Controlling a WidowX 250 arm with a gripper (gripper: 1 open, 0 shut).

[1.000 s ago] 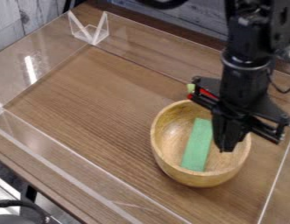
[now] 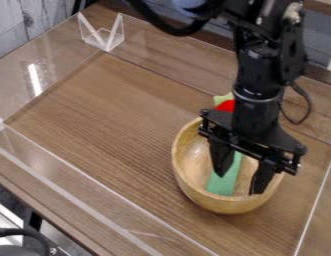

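A round wooden bowl (image 2: pixel 195 185) sits on the table at the lower right, with a green oblong object (image 2: pixel 223 178) inside it. My black gripper (image 2: pixel 244 165) hangs low over the bowl, its two fingertips apart above the green object, partly hiding it. I see nothing clearly held between the fingers. A red and light-green object (image 2: pixel 224 103) lies behind the bowl, mostly hidden by the arm.
A clear plastic V-shaped piece (image 2: pixel 105 32) stands at the back left. The wooden table (image 2: pixel 81 110) is clear on the left and middle. Cables run over the back and along the lower left corner.
The gripper has moved left and lower over the bowl from the right side. The bowl and green object look unmoved.
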